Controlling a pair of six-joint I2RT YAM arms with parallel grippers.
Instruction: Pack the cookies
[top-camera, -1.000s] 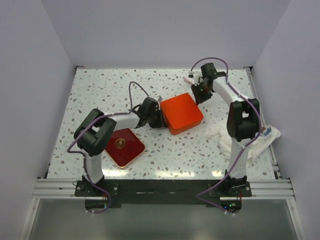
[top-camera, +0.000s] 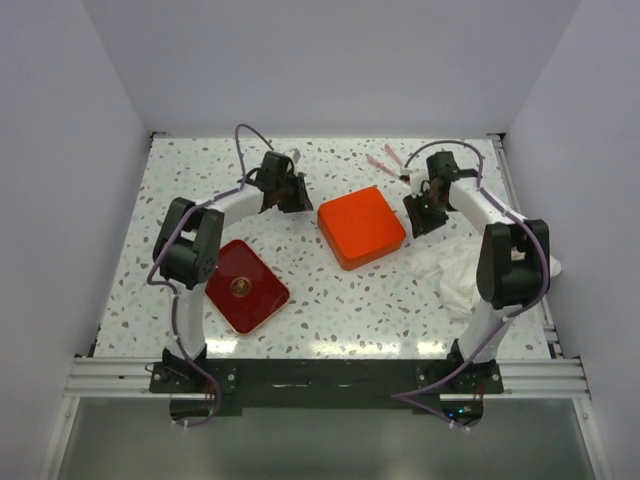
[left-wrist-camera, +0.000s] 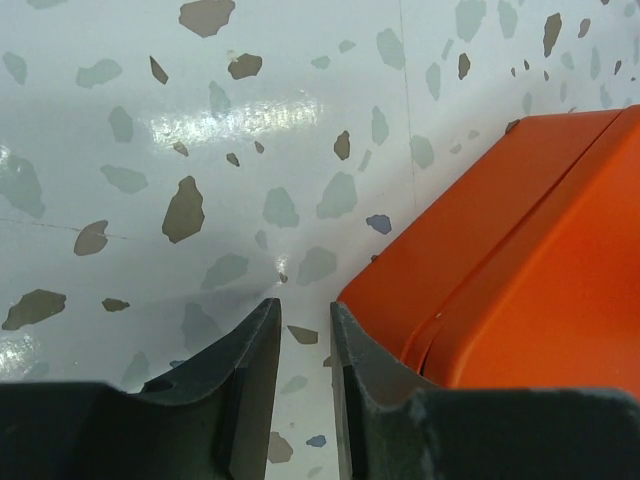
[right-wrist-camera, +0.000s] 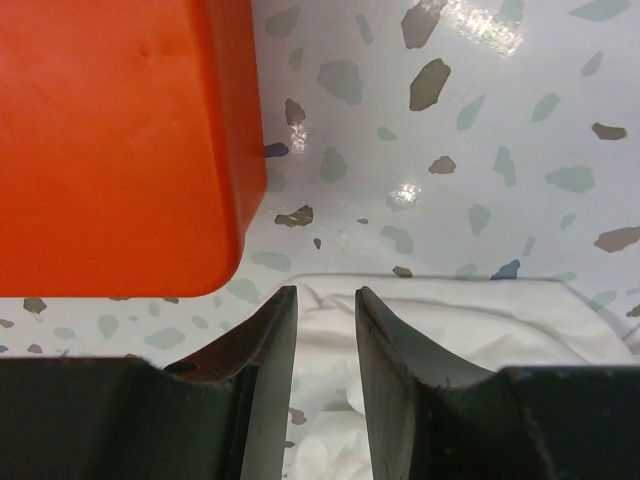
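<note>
An orange box (top-camera: 360, 225) sits upright at the middle of the speckled table, also filling the right of the left wrist view (left-wrist-camera: 530, 300) and upper left of the right wrist view (right-wrist-camera: 110, 150). My left gripper (top-camera: 300, 205) is just beside its upper-left corner, fingers slightly apart (left-wrist-camera: 300, 320), nothing visible between them. My right gripper (top-camera: 420, 222) hovers right of the box, fingers parted (right-wrist-camera: 326, 300), above the edge of a white cloth (right-wrist-camera: 470, 320). No cookies can be made out.
A dark red tray (top-camera: 260, 290) lies at front left. The crumpled white cloth lies at right. Pink strips (top-camera: 385, 160) lie behind the box. Front middle and back left are clear.
My left gripper moved from the box's left side back and up-left to its upper corner; my right gripper moved rightward and toward the front, away from the back right of the box.
</note>
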